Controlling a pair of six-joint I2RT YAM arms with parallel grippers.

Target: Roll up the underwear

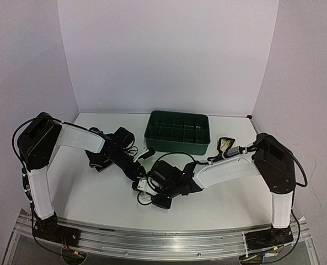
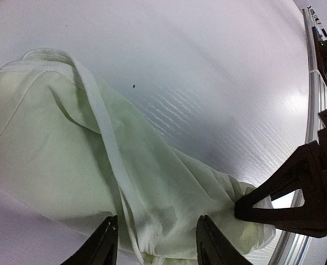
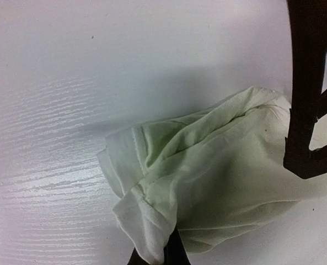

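Observation:
The pale green-white underwear (image 2: 69, 143) lies crumpled on the white table, mostly hidden by the arms in the top view. My left gripper hangs over it with fingers apart, a waistband between and below them. My right gripper is at one end of the cloth, a bunched fold standing up at its fingers, which seem closed on it; that fold hides most of them. In the left wrist view, the right gripper's dark fingers press at the cloth's right end.
A green divided box (image 1: 177, 132) stands behind the arms. A small dark item with pale contents (image 1: 225, 143) lies right of it. Dark objects (image 1: 100, 163) sit at left under the left arm. The front table is clear up to the metal rail.

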